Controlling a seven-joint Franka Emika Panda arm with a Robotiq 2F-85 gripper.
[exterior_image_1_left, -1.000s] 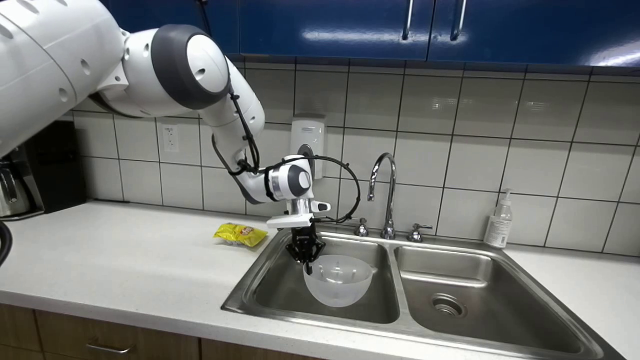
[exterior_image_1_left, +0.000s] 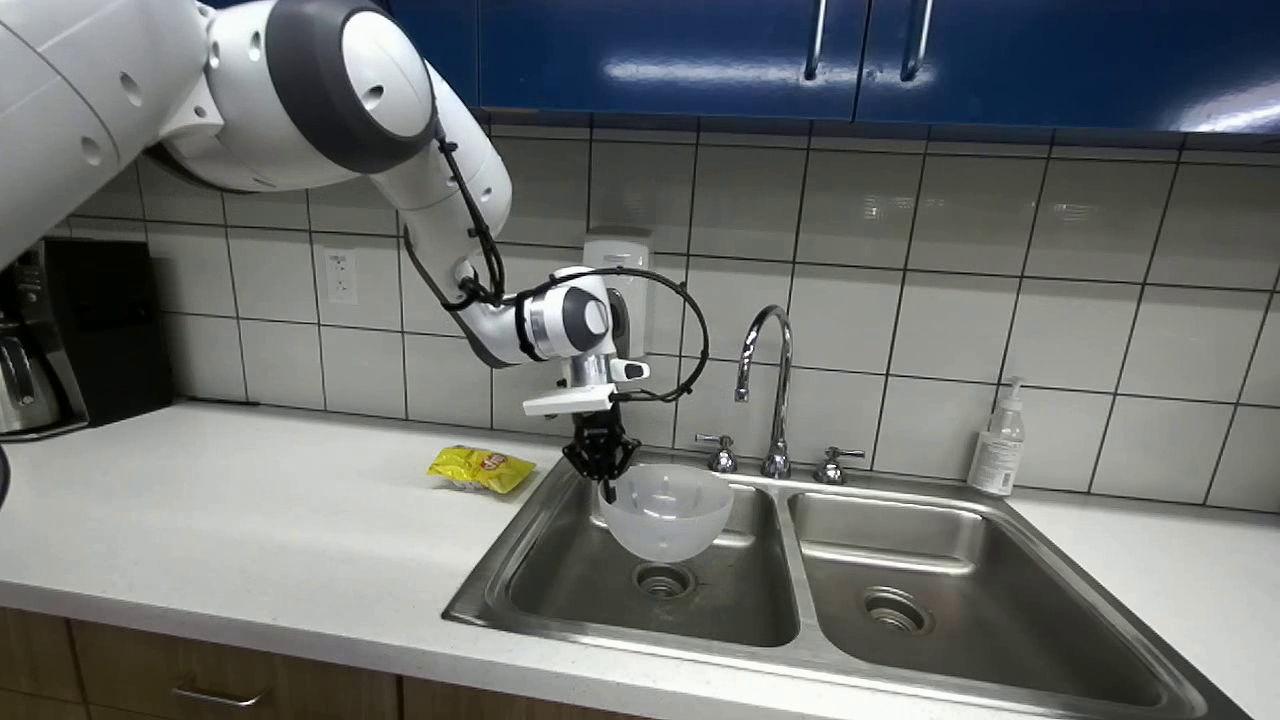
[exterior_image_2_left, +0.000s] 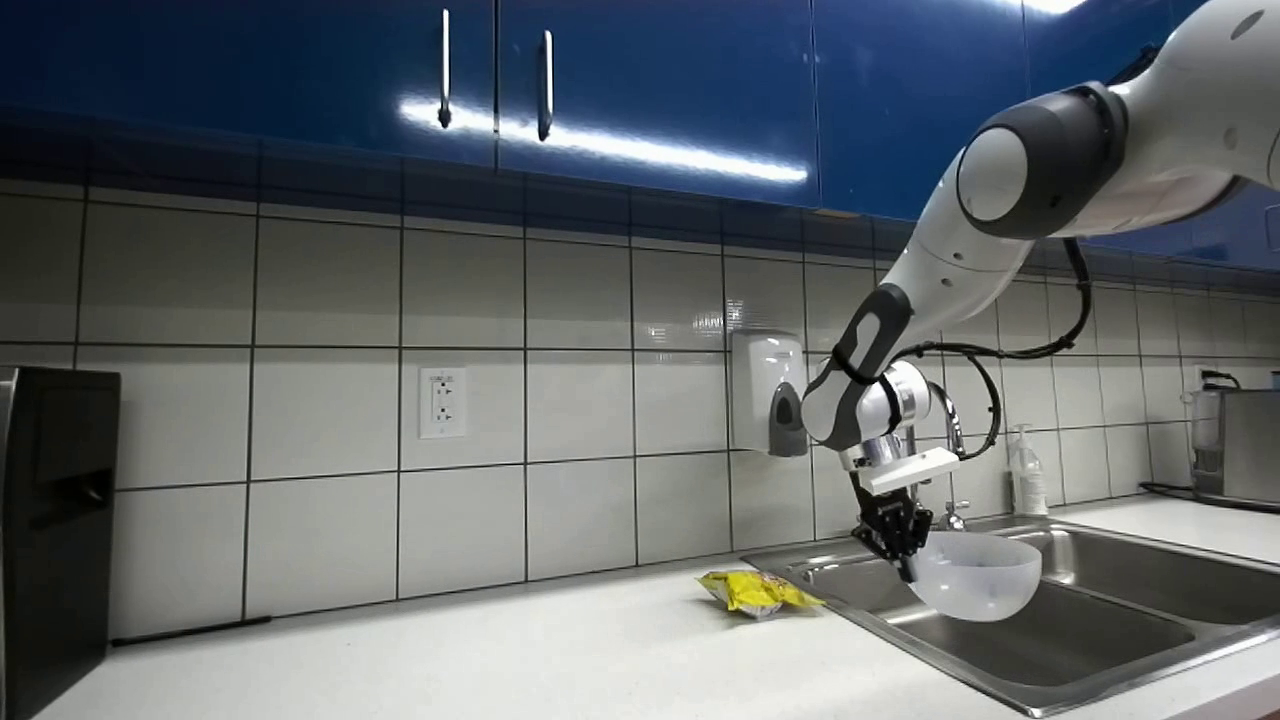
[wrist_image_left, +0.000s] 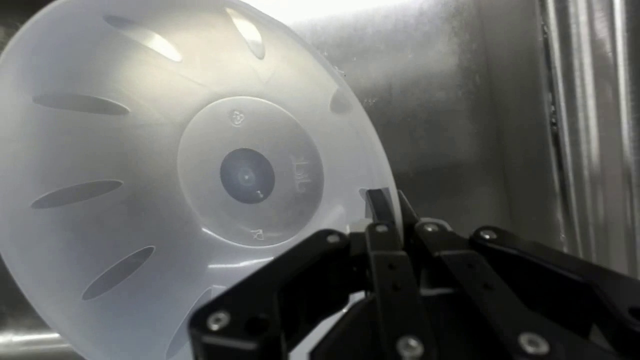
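Observation:
A translucent white plastic bowl (exterior_image_1_left: 666, 516) hangs above the left basin of the steel sink, its drain now showing below it in exterior view 1. My gripper (exterior_image_1_left: 608, 490) is shut on the bowl's left rim. In the wrist view, one finger (wrist_image_left: 380, 207) lies inside the wall and the other outside, with the bowl (wrist_image_left: 144, 156) filling the left side. Its inside looks empty. Exterior view 2 shows the bowl (exterior_image_2_left: 978, 578) held out to the right of my gripper (exterior_image_2_left: 908, 570), roughly upright.
A yellow snack bag (exterior_image_1_left: 482, 468) lies on the counter left of the sink. The tall faucet (exterior_image_1_left: 780, 396) and its handles stand behind the basins, with a soap bottle (exterior_image_1_left: 998, 444) further right. Counter space (exterior_image_1_left: 264, 516) on the left is otherwise clear.
The bowl has risen from low in the left basin, held in my gripper, and shifted slightly left. The left drain has come into sight. The snack bag has not moved.

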